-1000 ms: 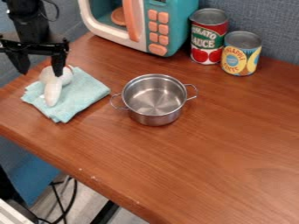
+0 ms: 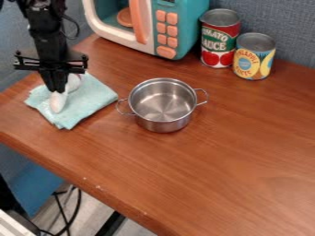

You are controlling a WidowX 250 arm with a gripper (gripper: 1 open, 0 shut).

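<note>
My black gripper [image 2: 53,74] hangs at the upper left, lowered onto a white elongated object [image 2: 58,100] that lies on a folded light blue cloth [image 2: 84,103]. The fingers are around or just over the object's upper part; whether they are closed on it cannot be seen clearly. To the right of the cloth stands an empty steel pot [image 2: 163,101] with two side handles.
A teal toy microwave [image 2: 172,28] stands at the back, with a tomato can [image 2: 219,41] and a yellow-labelled can [image 2: 253,60] to its right. The wooden table [image 2: 209,166] is clear at front and right. Its edge runs along the lower left.
My gripper has moved down onto the white object from above.
</note>
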